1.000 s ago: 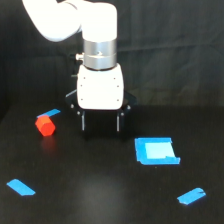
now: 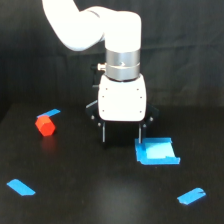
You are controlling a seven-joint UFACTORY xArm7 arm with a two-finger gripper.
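My gripper (image 2: 122, 138) hangs over the black table near the middle of the view, pointing down. Its two thin dark fingers stand well apart with nothing visible between them, so it is open. A red block (image 2: 45, 125) sits on the table at the left, well away from the gripper. To the right of centre lies a pale square bordered with blue tape (image 2: 157, 151). In the picture, my right finger is close to the square's upper left corner; its height above the table is hard to judge.
Strips of blue tape lie at the front left (image 2: 20, 187), at the front right (image 2: 191, 196) and behind the red block (image 2: 49, 113). Bare black table fills the front middle. A dark curtain (image 2: 190, 50) hangs behind.
The arm and gripper have shifted right, closer to the taped square, with the fingers still apart. The red block and the taped square stay where they were.
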